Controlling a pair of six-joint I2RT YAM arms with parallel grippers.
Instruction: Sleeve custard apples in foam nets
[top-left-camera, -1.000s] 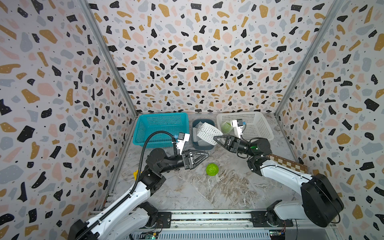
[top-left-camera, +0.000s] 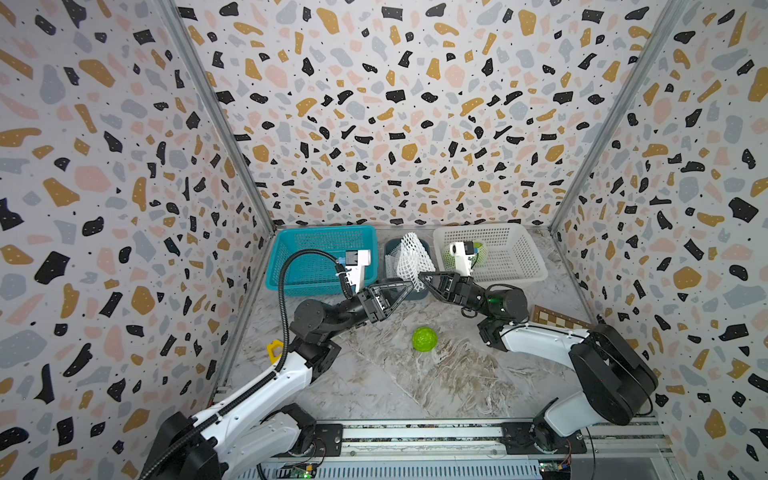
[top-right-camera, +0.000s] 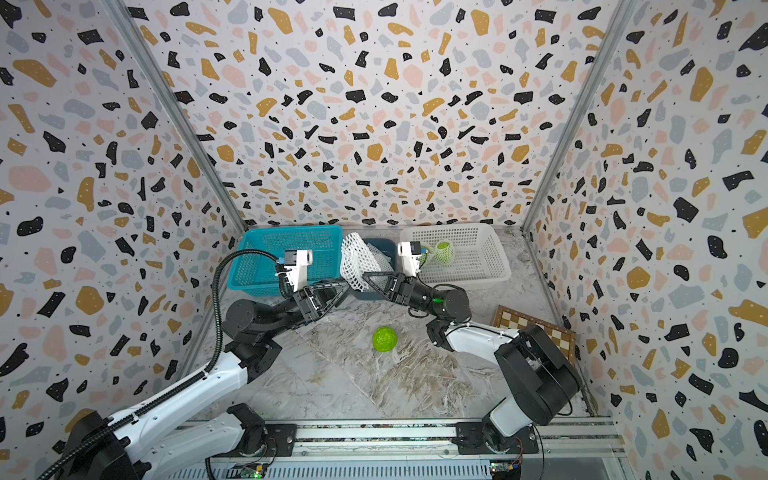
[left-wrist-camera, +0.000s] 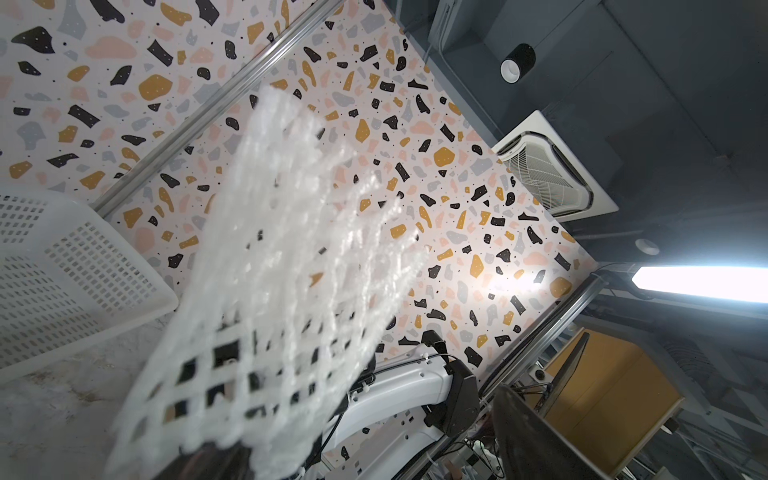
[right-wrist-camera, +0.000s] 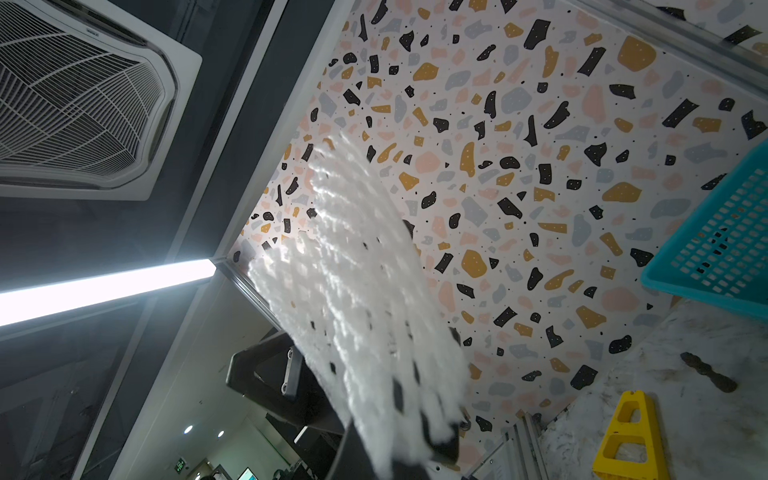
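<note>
A white foam net (top-left-camera: 412, 260) stands upright above the middle bin, held at its lower part by my right gripper (top-left-camera: 428, 280), which is shut on it. In the left wrist view the net (left-wrist-camera: 264, 304) fills the middle. My left gripper (top-left-camera: 404, 289) is at the net's lower left, part open; whether it touches the net is unclear. A green custard apple (top-left-camera: 424, 339) lies on the table below the grippers.
A teal basket (top-left-camera: 288, 280) is back left, a grey-blue bin (top-left-camera: 420, 294) back centre, a white basket (top-left-camera: 520, 256) with net-covered fruit back right. A checkered board (top-right-camera: 560, 340) lies right, a yellow object (right-wrist-camera: 628, 444) left.
The net has turned from tilted to more upright and moved slightly left with my right gripper. My left gripper has risen to the net's lower end.
</note>
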